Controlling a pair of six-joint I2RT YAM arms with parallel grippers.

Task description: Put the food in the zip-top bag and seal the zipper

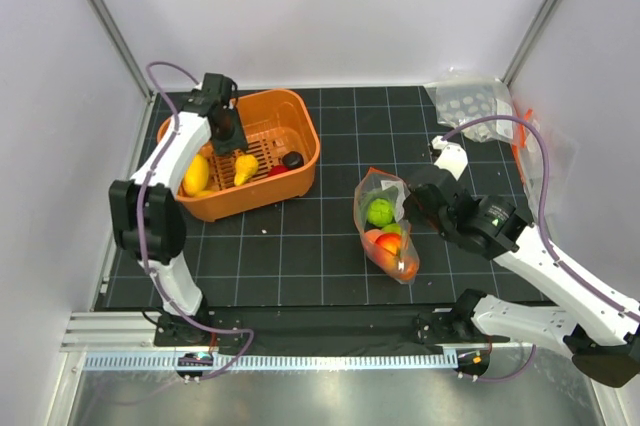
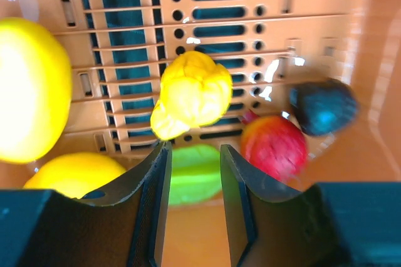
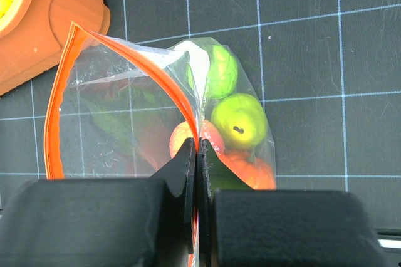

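My left gripper is over the orange bin (image 1: 291,118), above a yellow pepper (image 2: 195,91), a red fruit (image 2: 274,146), a dark fruit (image 2: 322,105), yellow fruits (image 2: 28,88) and a green item (image 2: 191,182). Its fingertips are slightly apart; I cannot tell whether anything is between them. The zip bag (image 1: 375,246) holds green, red and orange produce on the mat. My right gripper is shut on the bag's orange-edged opening, which stands partly open.
Clear plastic bags (image 1: 470,106) lie at the back right. The dark mat (image 1: 300,266) is free between bin and bag.
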